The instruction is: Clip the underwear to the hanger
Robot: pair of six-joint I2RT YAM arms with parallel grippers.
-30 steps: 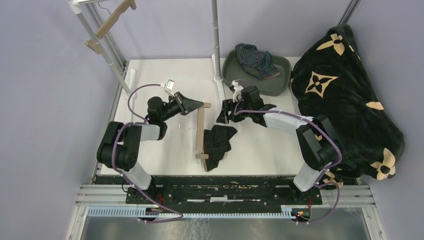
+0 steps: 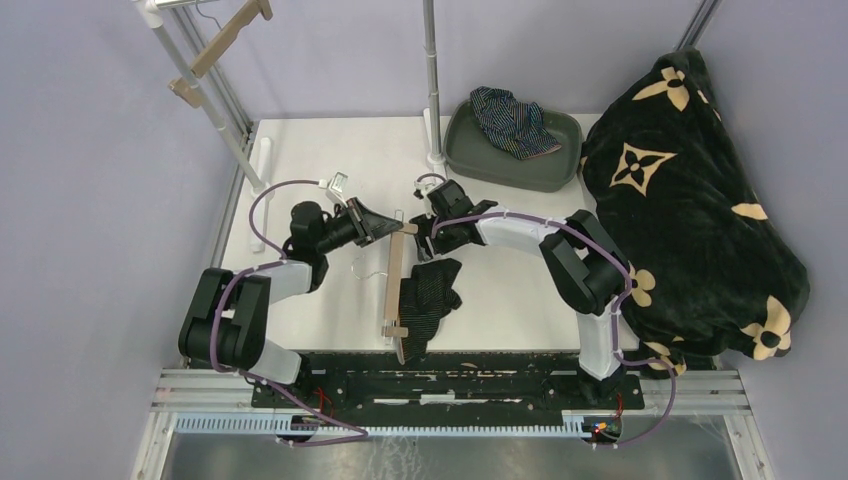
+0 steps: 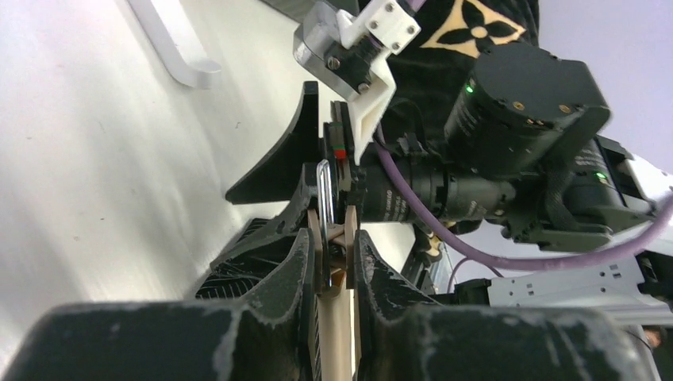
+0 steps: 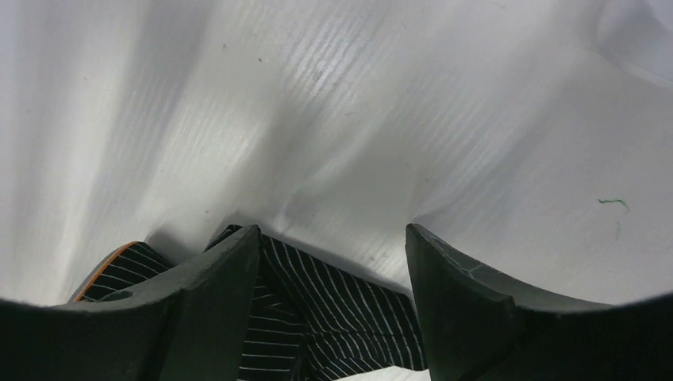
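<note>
The wooden hanger (image 2: 395, 280) lies lengthwise toward the table's front, with its upper end in my left gripper, which is shut on it. The dark striped underwear (image 2: 430, 300) lies beside and partly under the hanger. My right gripper (image 2: 424, 237) is just right of the hanger's upper end, above the underwear. In the right wrist view its fingers stand apart over an edge of the striped cloth (image 4: 333, 317), part open, with nothing seen held between them.
A grey bin (image 2: 470, 160) with another striped garment stands at the back right. White rack poles (image 2: 432, 70) rise at the back and left. A black patterned blanket (image 2: 690, 230) fills the right side. The white table is clear at back left.
My right gripper has moved left toward the hanger and the underwear. My left gripper and the hanger have shifted slightly toward the front left.
</note>
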